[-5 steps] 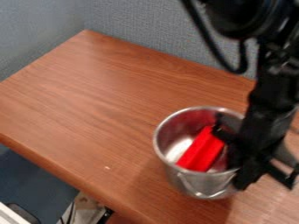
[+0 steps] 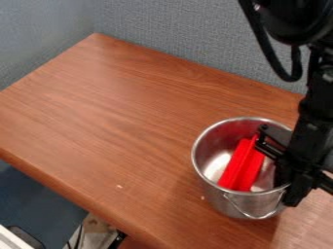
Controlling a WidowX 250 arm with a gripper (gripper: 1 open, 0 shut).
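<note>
A steel pot (image 2: 212, 183) with a wire handle stands on the wooden table at the right. Inside it lies a red object (image 2: 240, 162), apparently long and block-like. My black gripper (image 2: 276, 167) is at the pot's right side, over and around the rim; its fingers are dark and partly hidden, so whether it is open or shut, or holds anything, is unclear.
The wooden table (image 2: 104, 117) is clear to the left and behind the pot. Grey partitions line the back and left. Beyond the front left edge are cables and dark floor.
The pot and my arm have moved right over the last second, and the arm has lifted slightly at the top. The red object stays inside the pot.
</note>
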